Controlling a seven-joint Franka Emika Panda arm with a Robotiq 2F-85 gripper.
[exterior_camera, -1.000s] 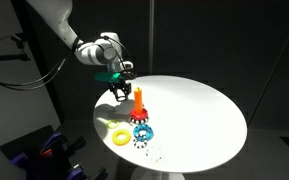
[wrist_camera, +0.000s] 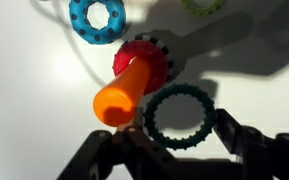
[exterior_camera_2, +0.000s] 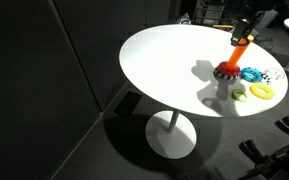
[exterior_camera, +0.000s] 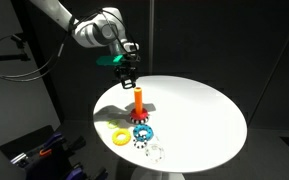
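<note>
Across my shut gripper sits a dark ring (wrist_camera: pixel 181 88) with a notched edge, gripped at opposite sides so that its hole faces the wrist camera. An orange post (wrist_camera: pixel 121 98) stands just left of the ring in the wrist view; the ring is beside it, not around it. At the post's foot lies a red ring (wrist_camera: pixel 155 58) with a black-and-white edge. In exterior view 1 the gripper (exterior_camera: pixel 128 83) hangs above the table, slightly left of the top of the post (exterior_camera: pixel 139 101).
Loose on the round white table (exterior_camera: pixel 199 110) lie a blue ring (exterior_camera: pixel 136 134), a yellow ring (exterior_camera: pixel 115 137), a small green ring (exterior_camera: pixel 112 124) and a pale ring (exterior_camera: pixel 154 153). The table's right side is clear in exterior view 1.
With the dark ring, my gripper has risen and shifted right, closer to the top of the post. The post and the rings on the table have stayed where they were.
</note>
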